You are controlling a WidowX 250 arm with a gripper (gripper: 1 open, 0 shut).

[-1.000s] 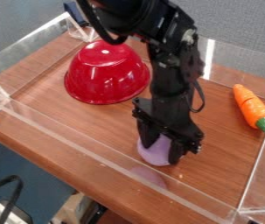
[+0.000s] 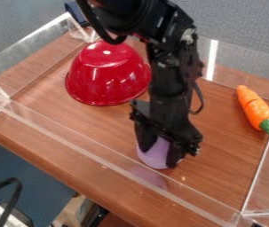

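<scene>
My black gripper reaches down onto a purple round object, perhaps an eggplant or cup, near the front of the wooden tray floor. Its fingers surround the object's upper part; whether they are closed on it is hard to tell.
An upturned red bowl sits at the back left. An orange carrot lies at the right. Clear low walls edge the wooden surface. The middle left floor is free.
My gripper and the purple object have shifted slightly to the left.
</scene>
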